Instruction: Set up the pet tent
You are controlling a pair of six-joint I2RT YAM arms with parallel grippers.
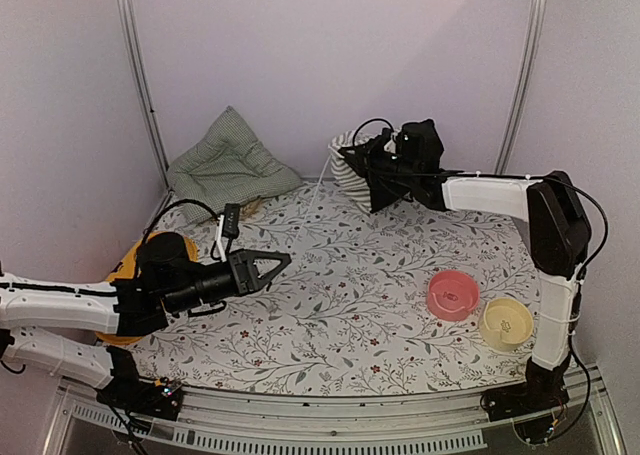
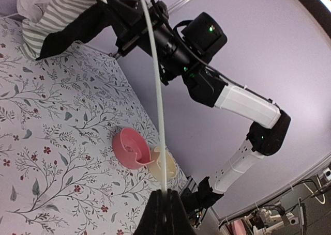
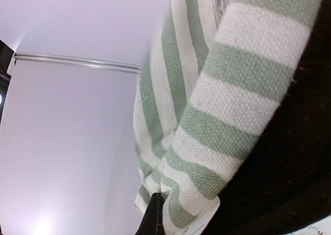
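The pet tent is a bundle of green-and-white striped cloth [image 1: 349,173] with a dark underside, hanging near the back wall. My right gripper is shut on a fold of this cloth, and the fabric fills much of the right wrist view. From the tent a thin white pole [image 2: 158,85] runs in a slight bow across the left wrist view down to my left gripper. That gripper is shut, with the pole's end between its fingertips. In the top view the left gripper [image 1: 288,261] hangs over the left-centre of the table, well apart from the cloth.
A checked green cushion [image 1: 228,160] leans in the back left corner. The pink bowl [image 1: 453,295] and cream bowl [image 1: 507,324] stand at front right. A yellow piece [image 1: 120,273] lies partly behind the left arm. The middle of the floral table [image 1: 350,315] is clear.
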